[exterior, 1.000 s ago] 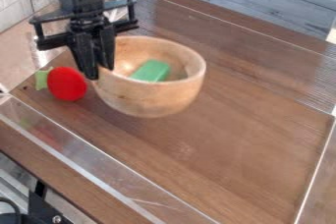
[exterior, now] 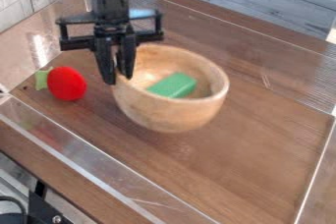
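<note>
My gripper (exterior: pixel 118 63) is shut on the near-left rim of a wooden bowl (exterior: pixel 175 115), its dark fingers reaching down at that edge. A green block (exterior: pixel 174 84) sits inside the bowl. Left of the bowl, a red round object (exterior: pixel 67 84) rests on the table, with a small green piece (exterior: pixel 42 79) just behind its left side.
The wooden table (exterior: pixel 250 164) is clear to the right and in front. Clear edging strips run along its near-left and right sides. Grey plank surfaces lie beyond the back and left edges.
My gripper and the bowl, with the block inside, have moved to the right and slightly down in the view. The red object stays where it was.
</note>
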